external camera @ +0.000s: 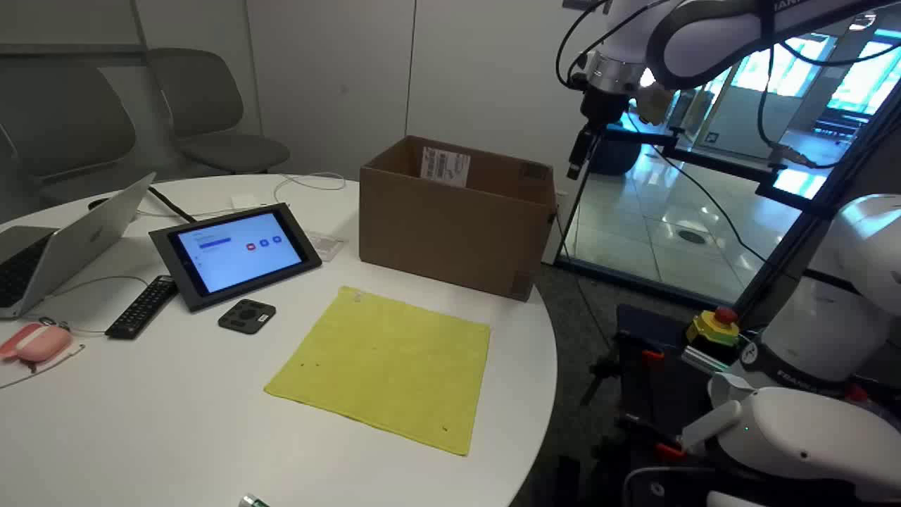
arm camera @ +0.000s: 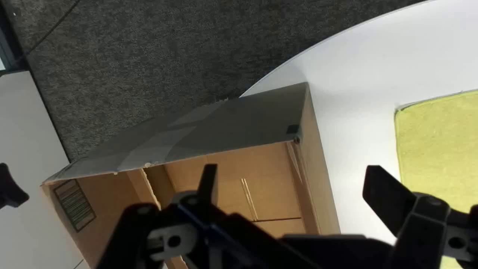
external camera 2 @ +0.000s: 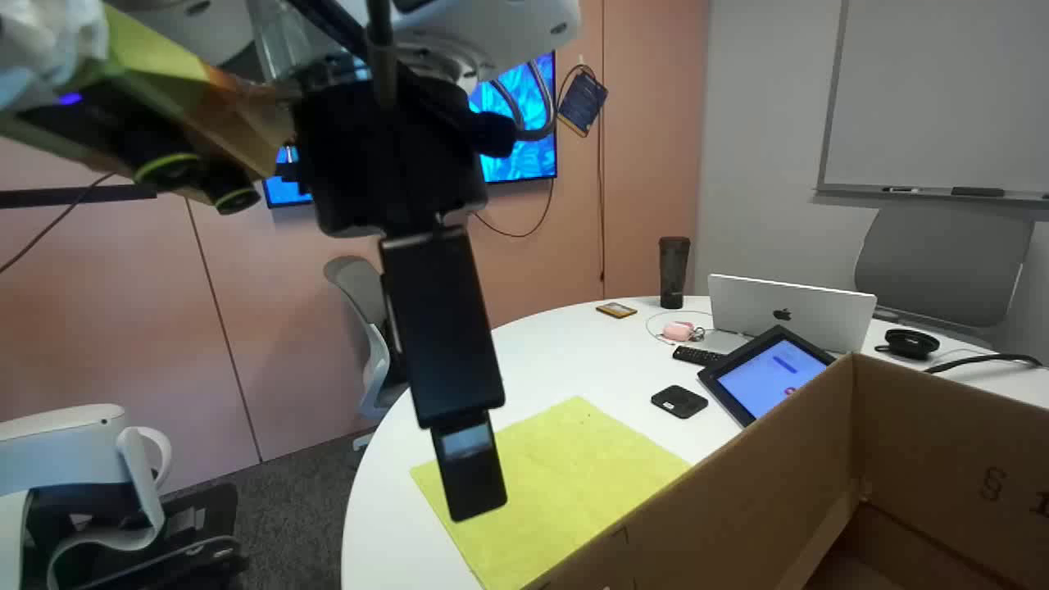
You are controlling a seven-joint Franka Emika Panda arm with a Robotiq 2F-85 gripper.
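Held up above the table's edge beside the cardboard box, my gripper (external camera: 581, 153) points downward. In the wrist view the fingers of the gripper stand wide apart, open, with nothing between them. Below them is the open-topped brown cardboard box (arm camera: 323, 179), whose visible inside looks empty; part of its floor is hidden by the gripper. A yellow cloth (external camera: 393, 359) lies flat on the white round table (external camera: 169, 422), in front of the box. Exterior view 2 shows the gripper (external camera 2: 472, 482) from the side, one finger covering the other.
A tablet on a stand (external camera: 241, 253), a small black device (external camera: 246, 316), a remote (external camera: 142, 308), a pink case (external camera: 43, 342) and a laptop (external camera: 84, 241) occupy the table's left side. A dark tumbler (external camera 2: 674, 271) stands farther off. The table's front is mostly clear.
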